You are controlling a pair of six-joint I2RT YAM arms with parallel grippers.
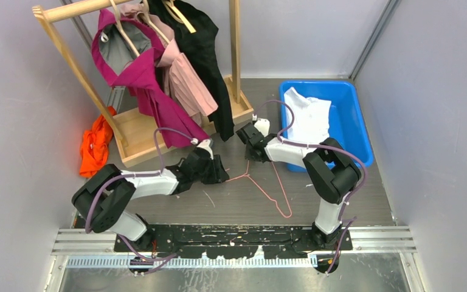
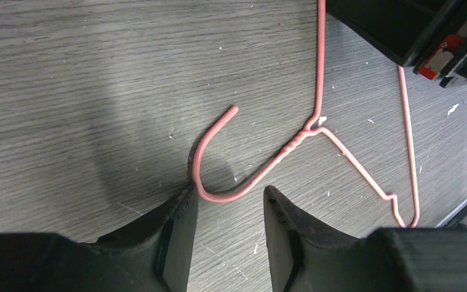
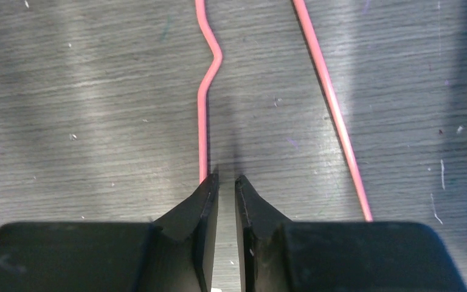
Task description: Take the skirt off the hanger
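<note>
A bare pink wire hanger (image 1: 278, 182) lies on the grey floor, with no garment on it. Its hook (image 2: 219, 198) bends between the spread fingers of my open left gripper, close to the left fingertip. My right gripper is over the far side of the hanger, its fingers only slightly apart. One hanger wire (image 3: 202, 140) runs to its left fingertip and is hidden beyond there. Only floor shows in its narrow gap. White cloth (image 1: 307, 115) lies in the blue bin (image 1: 348, 125); whether it is the skirt, I cannot tell.
Behind my left arm stands a wooden rack (image 1: 236, 55) with magenta (image 1: 149, 85), light pink and black garments. Orange cloth (image 1: 95, 146) lies to its left. The bin borders my right arm. Floor in front of the hanger is free.
</note>
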